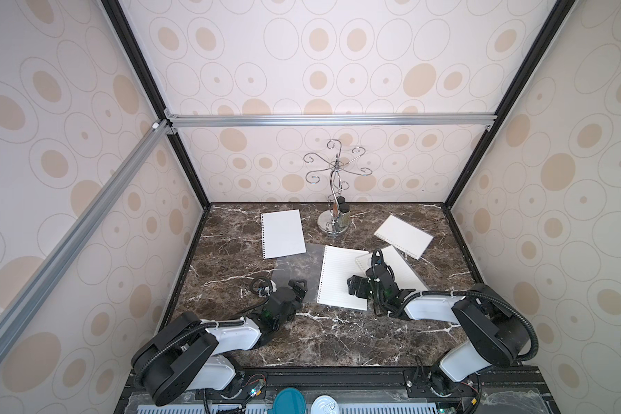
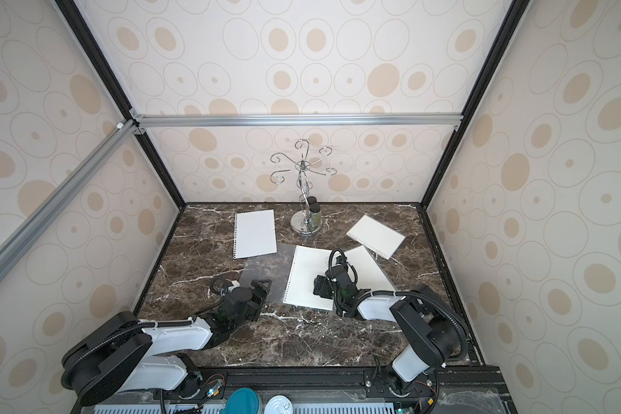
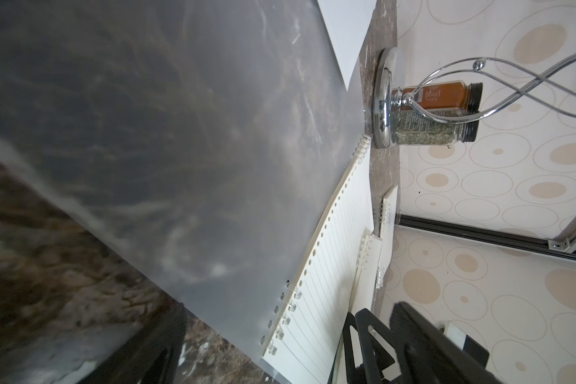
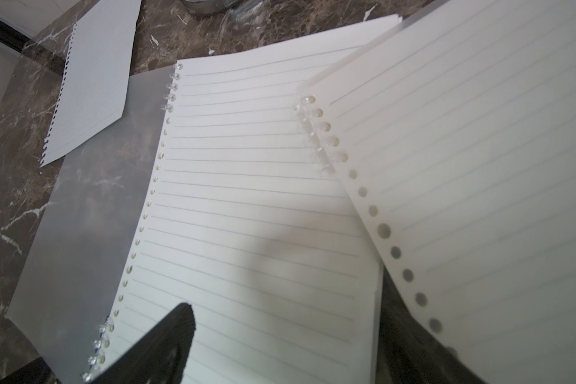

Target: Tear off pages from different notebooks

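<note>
A lined notebook (image 1: 338,272) lies open mid-table, its translucent cover (image 1: 300,265) spread to the left. My left gripper (image 1: 300,292) stands open over the cover's front part; in the left wrist view the notebook's ringed near corner and the cover's edge show between its fingers. Over the notebook's right half is my right gripper (image 1: 355,285). The right wrist view has its fingers (image 4: 163,342) apart, with the lower right part of the lined page (image 4: 249,185) in the gap. A second lined sheet or notebook (image 4: 480,192) overlaps that page's right side, partly hidden by the right finger and arm.
A ring-holed white sheet or pad (image 1: 283,234) lies at the back left, overlapping the cover's corner. Another pad (image 1: 403,236) is at the back right. Between them stands a metal rack (image 1: 333,222) with small jars. Table front is clear.
</note>
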